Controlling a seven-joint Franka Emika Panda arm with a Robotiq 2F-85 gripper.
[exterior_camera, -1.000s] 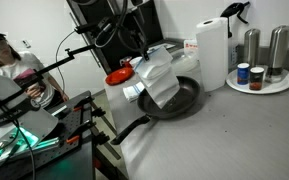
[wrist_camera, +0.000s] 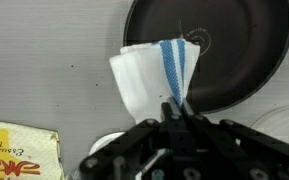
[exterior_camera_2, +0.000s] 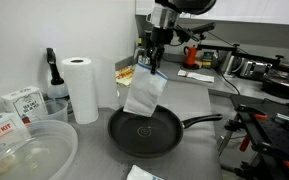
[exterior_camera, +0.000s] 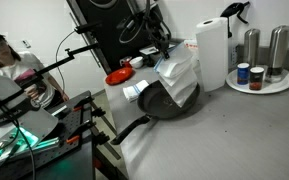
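Observation:
A white cloth with a blue stripe (wrist_camera: 152,80) hangs from my gripper, which is shut on one end of it. In the second exterior view the cloth (exterior_camera_2: 144,92) droops over the black frying pan (exterior_camera_2: 169,135), its lower edge at or just above the pan; whether it touches is unclear. The first exterior view has the cloth (exterior_camera: 180,75) over the back part of the pan (exterior_camera: 156,104), below the gripper (exterior_camera: 164,50).
A paper towel roll (exterior_camera: 212,55) stands behind the pan. Farther right is a plate (exterior_camera: 262,86) with shakers and spice jars. A clear plastic bowl (exterior_camera_2: 29,150) sits beside the roll. Open counter (exterior_camera: 224,135) lies at the front right.
The gripper and the hanging cloth have moved right and back across the pan, toward the paper towel roll. The pan stays where it was.

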